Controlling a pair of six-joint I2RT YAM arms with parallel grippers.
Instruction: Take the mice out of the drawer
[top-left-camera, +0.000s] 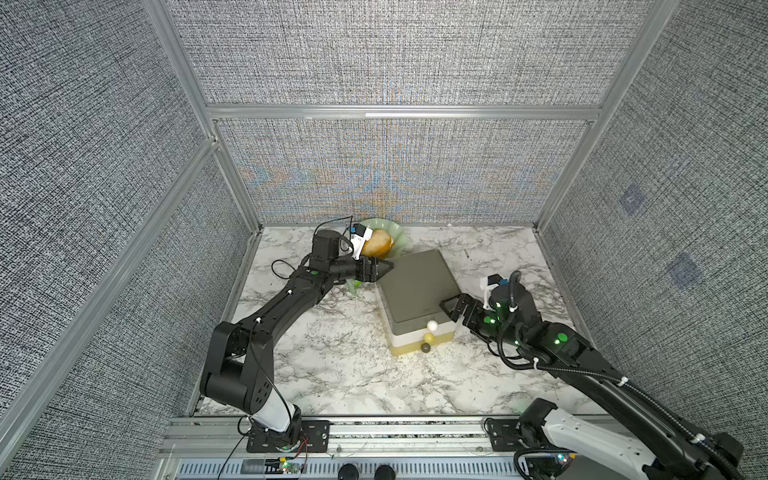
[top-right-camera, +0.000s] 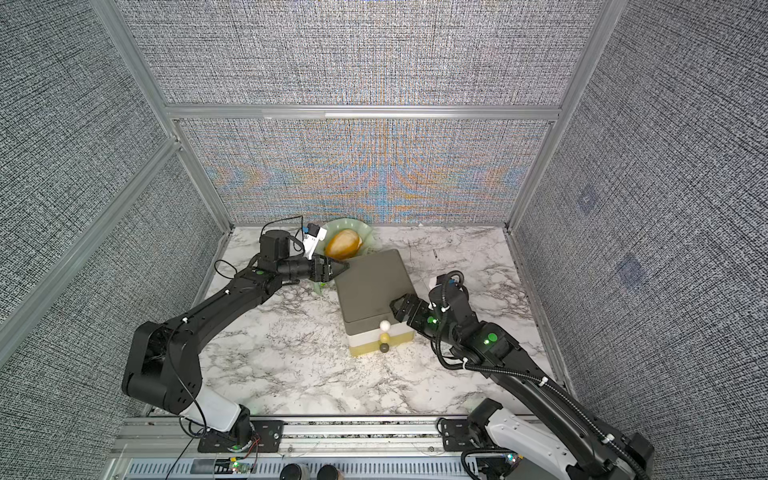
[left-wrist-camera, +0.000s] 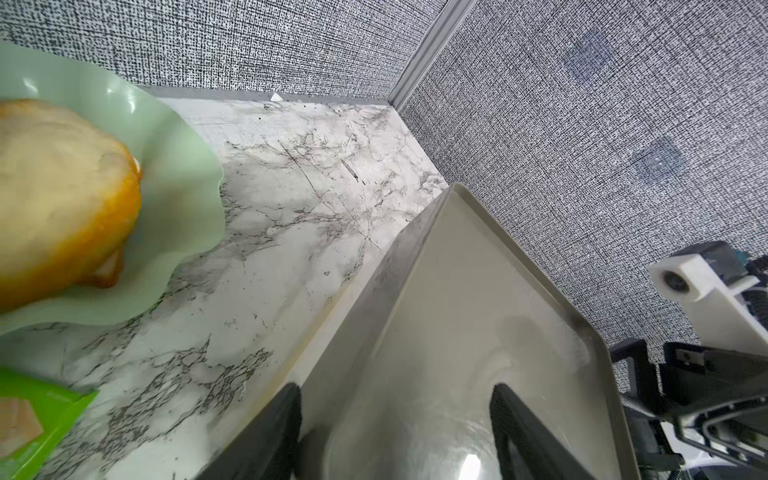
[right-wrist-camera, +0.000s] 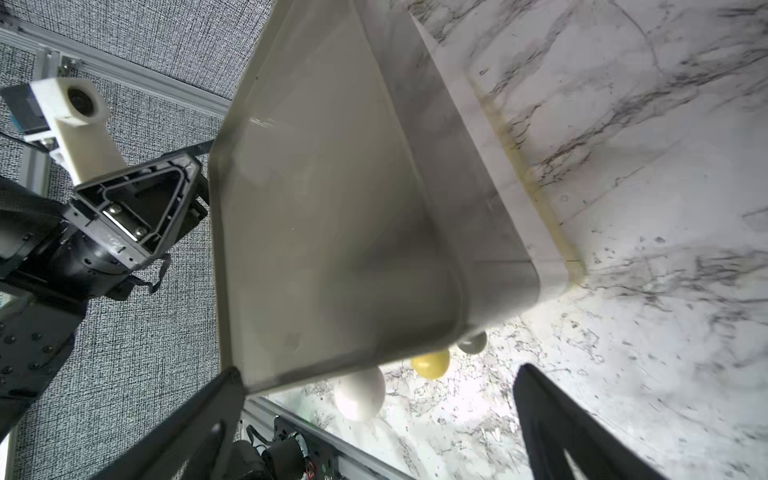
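A small drawer unit (top-left-camera: 417, 288) with a grey-brown top stands on the marble table, turned at an angle. Its tiers are grey, white and yellow, with a white knob (top-left-camera: 432, 326), a yellow knob (top-left-camera: 429, 338) and a dark knob (top-left-camera: 425, 348) at the front; the drawers look closed. No mouse is visible in any view. At the unit's back left corner, my left gripper has its fingers apart around the top's edge; contact cannot be told. My right gripper is open by the right front side, above the knobs in its wrist view.
Behind the unit on the left is a green bowl (left-wrist-camera: 188, 200) holding a bread-like item (left-wrist-camera: 64, 200). A green packet (left-wrist-camera: 36, 420) lies beside the unit's left side. Bare table (top-left-camera: 336, 368) extends in front and to the right.
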